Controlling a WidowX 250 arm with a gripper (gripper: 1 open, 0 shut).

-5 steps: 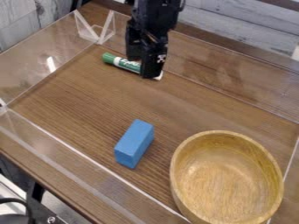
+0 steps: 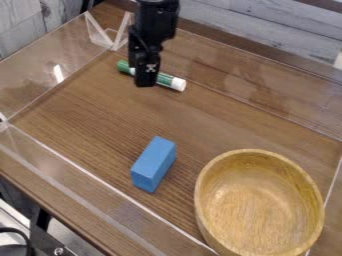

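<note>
My black gripper (image 2: 146,70) is at the top middle, pointing down over a green and white cylinder (image 2: 167,81) lying on the wooden table (image 2: 94,130); its fingers look apart, partly hiding the cylinder. A blue block (image 2: 154,163) lies in the lower middle. A wooden bowl (image 2: 259,165) sits at the lower right.
Clear plastic panels (image 2: 30,18) edge the table at the left. The middle and right of the table are mostly bare.
The gripper has moved left along the green and white cylinder. The block and bowl have not moved.
</note>
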